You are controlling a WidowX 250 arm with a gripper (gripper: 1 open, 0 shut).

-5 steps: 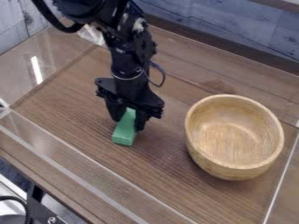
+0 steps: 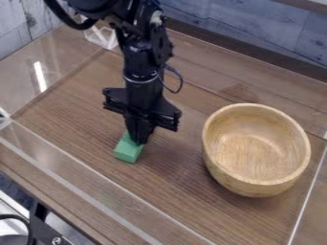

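The black gripper [image 2: 138, 124] hangs over the table in the middle of the view, its tip low at a small green block [image 2: 128, 149]. The block lies on the wooden table, its upper end partly hidden behind the gripper. The gripper looks shut; whether anything is between its fingers cannot be made out.
A large pale wooden bowl [image 2: 255, 150] stands to the right of the gripper. The table [image 2: 76, 115] is clear to the left and in front. A white object [image 2: 102, 34] sits at the back left, and grey walls edge the back.
The gripper's fingers now cover more of the block's upper end, and the block appears shifted slightly left. The bowl has not moved.
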